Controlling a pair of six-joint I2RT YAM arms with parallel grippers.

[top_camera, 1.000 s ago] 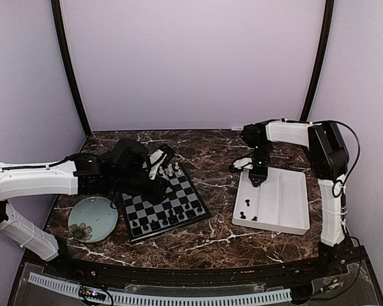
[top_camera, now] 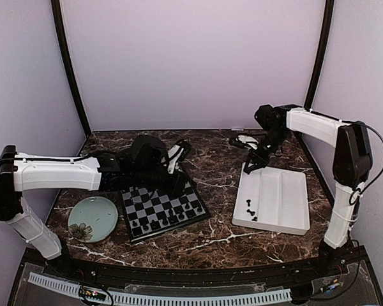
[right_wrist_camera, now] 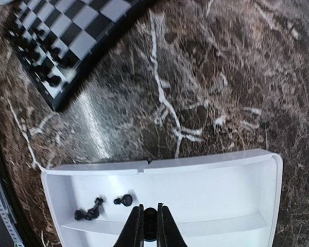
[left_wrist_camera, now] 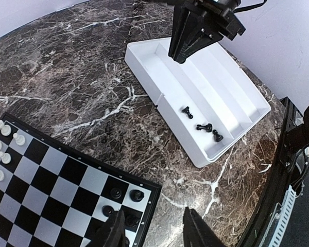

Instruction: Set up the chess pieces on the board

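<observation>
The chessboard (top_camera: 154,213) has black pieces standing along its near side and white pieces (left_wrist_camera: 5,157) at the other end, shown in the left wrist view. My left gripper is open over the board's right part, nothing between its fingers. The right gripper is shut on a black piece (right_wrist_camera: 150,215), mostly hidden by the fingers; its kind cannot be told. It hangs above the left side of the white tray (top_camera: 290,224). Three loose black pieces lie in the tray's near left compartment, one of them (left_wrist_camera: 187,111) apart from the other two.
A pale green plate (top_camera: 92,213) with a flower pattern sits left of the board. Bare marble table (top_camera: 212,191) separates board and tray. The left arm covers the board's far left part in the top view.
My right gripper has risen and drawn back toward the tray's far left corner. My left gripper has shifted right over the board. One loose piece in the tray has slid right, toward another.
</observation>
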